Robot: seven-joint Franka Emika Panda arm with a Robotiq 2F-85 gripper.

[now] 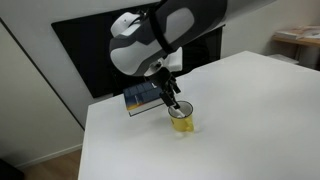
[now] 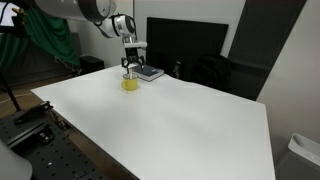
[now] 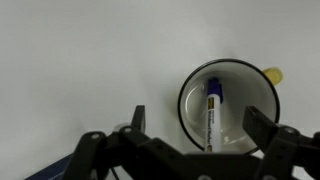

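Note:
A yellow mug [image 1: 181, 122] stands upright on the white table, also visible as a small yellow mug [image 2: 130, 85] in exterior view 2. Inside it leans a white marker [image 3: 213, 120] with a blue cap, seen from above in the wrist view. My gripper is open above the mug, its two fingers well apart and nothing held between them. In exterior view 1 the gripper [image 1: 172, 98] hangs over the mug's rim at its back left side. How far the fingertips are from the rim is hard to tell.
A dark book [image 1: 143, 96] lies behind the mug to the left, near the table's back edge. Black panels stand behind the table. The white table [image 2: 180, 120] is otherwise clear to the front and along its far stretch.

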